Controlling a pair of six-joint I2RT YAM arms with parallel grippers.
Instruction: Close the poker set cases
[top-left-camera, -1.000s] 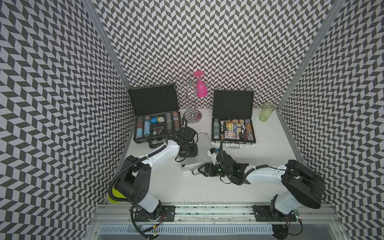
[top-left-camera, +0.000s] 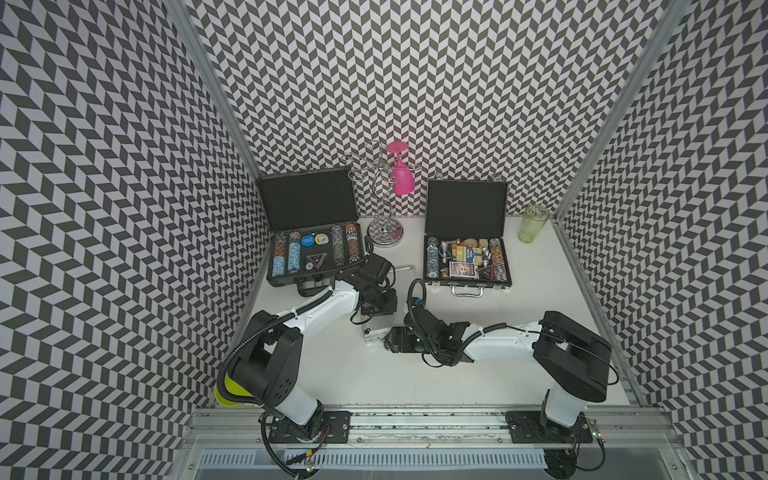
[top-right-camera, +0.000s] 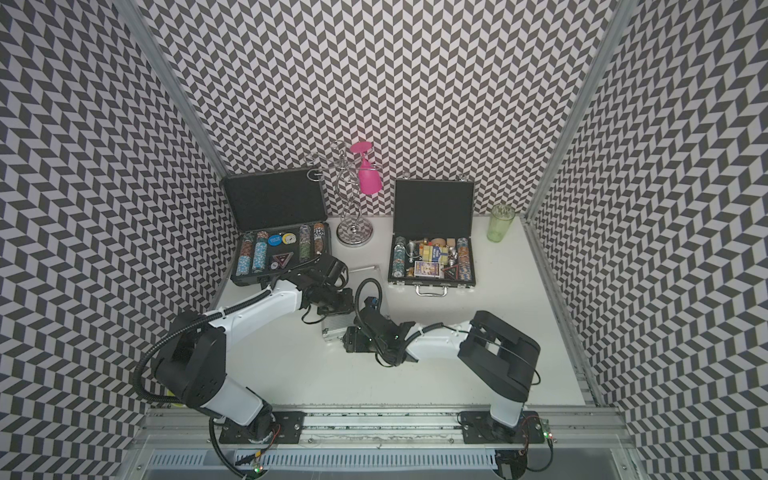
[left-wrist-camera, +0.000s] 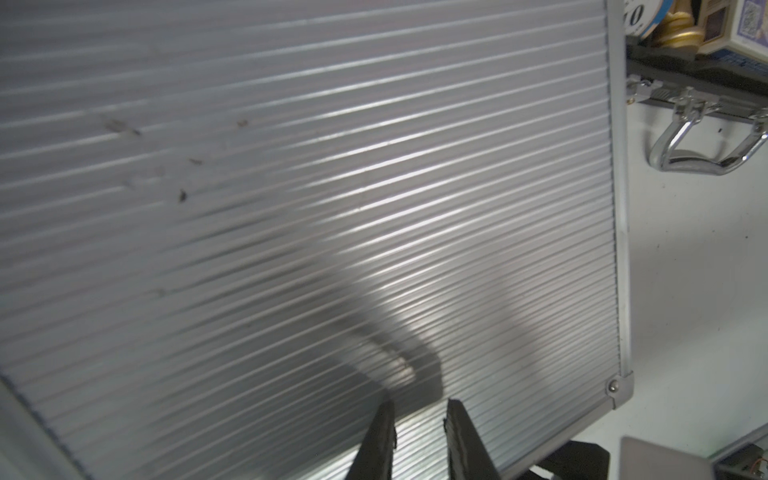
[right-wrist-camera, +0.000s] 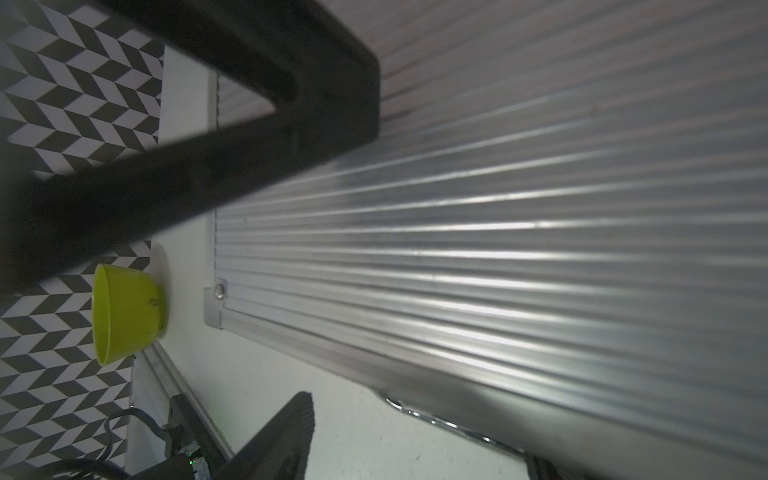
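Observation:
A silver ribbed case (left-wrist-camera: 336, 240) lies with its lid down in the middle of the table, partly hidden by both arms in the top views. Above its front part, my left gripper is shut to a narrow gap; nothing clearly shows between its fingers. My right gripper stands open at the case's front edge, its fingers spread beside the silver handle (right-wrist-camera: 456, 429). Whether they touch the case cannot be told. Two black cases stand at the back with lids raised: the left case (top-left-camera: 310, 200) filled with chips, and the right case (top-left-camera: 465, 209) holding cards, small boxes and other small things between rows of chips.
A metal stand (top-left-camera: 386, 233) carrying a pink glass (top-left-camera: 402, 177) rises between the open cases. The green glass (top-left-camera: 533, 223) is at the right back, and a yellow cup (right-wrist-camera: 128, 313) sits at the front left. Bare table surrounds the right arm.
My right gripper has moved left along the front of the silver case, and its arm now covers more of the lid. The left arm looks unmoved.

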